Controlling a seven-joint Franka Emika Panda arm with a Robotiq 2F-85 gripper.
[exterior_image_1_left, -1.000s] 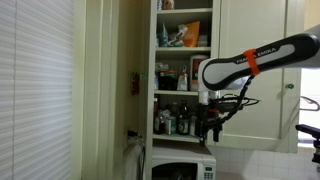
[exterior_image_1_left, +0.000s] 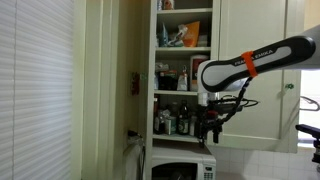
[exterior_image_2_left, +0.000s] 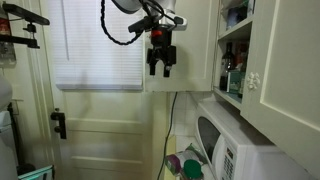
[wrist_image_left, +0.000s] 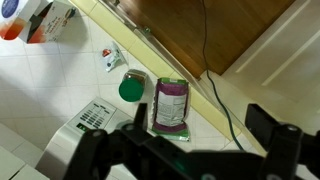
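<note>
My gripper (exterior_image_2_left: 160, 69) hangs high beside the cabinet in exterior view 2, pointing down, its fingers apart and nothing between them. Exterior view 1 has the same gripper (exterior_image_1_left: 210, 132) in front of the open shelves, above the microwave (exterior_image_1_left: 182, 162). Looking down in the wrist view, a purple-labelled package (wrist_image_left: 171, 103) and a green-lidded jar (wrist_image_left: 132, 86) lie well below the open fingers, apart from them. A small packet (wrist_image_left: 112, 56) lies on the white tiled surface nearby.
Open shelves (exterior_image_1_left: 182, 91) hold several bottles and packages. A cabinet door (exterior_image_2_left: 284, 76) stands open at the right in exterior view 2. A dark cable (wrist_image_left: 207, 68) runs past the counter edge. A box (wrist_image_left: 46, 22) occupies the wrist view's upper left corner.
</note>
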